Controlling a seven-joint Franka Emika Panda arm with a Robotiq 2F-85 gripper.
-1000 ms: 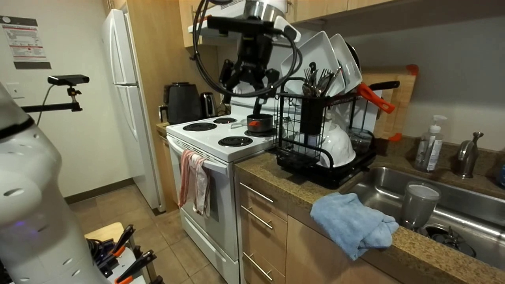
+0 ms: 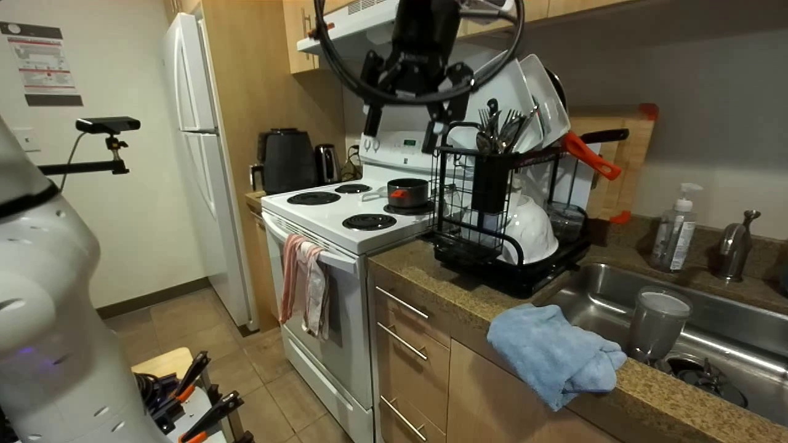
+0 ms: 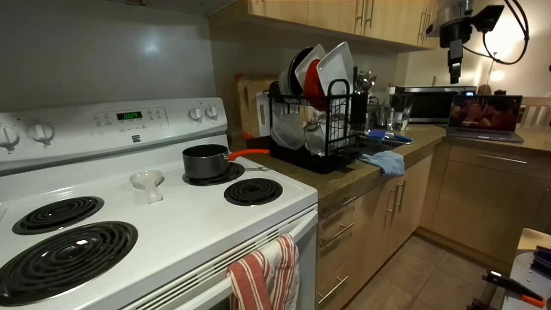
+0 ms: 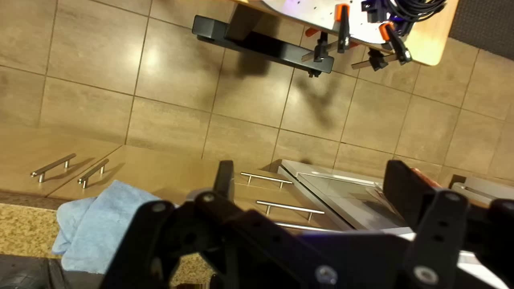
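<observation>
My gripper (image 2: 402,134) hangs high in the air, pointing down, its two black fingers wide apart with nothing between them. In the wrist view the gap of the gripper opens over drawer fronts and floor. Seen from exterior view 2, the gripper (image 3: 454,77) is at the upper right, side-on. A dark pot (image 3: 205,162) with a red-orange handle stands on the back right burner. On the counter edge by the sink lies a crumpled blue cloth (image 2: 555,353), which also shows as a blue cloth (image 4: 107,226) at the wrist view's lower left.
A black dish rack (image 2: 473,236), loaded with plates, bowls and cutlery, stands between stove and sink. The sink (image 2: 602,284) holds a clear cup (image 2: 659,321). A white spoon rest (image 3: 147,181) sits on the stovetop. Striped towels (image 2: 304,288) hang from the oven handle.
My gripper has risen and shifted slightly right in exterior view 1, and its fingers no longer overlap the pot there. The pot and cloth appear in the same places.
</observation>
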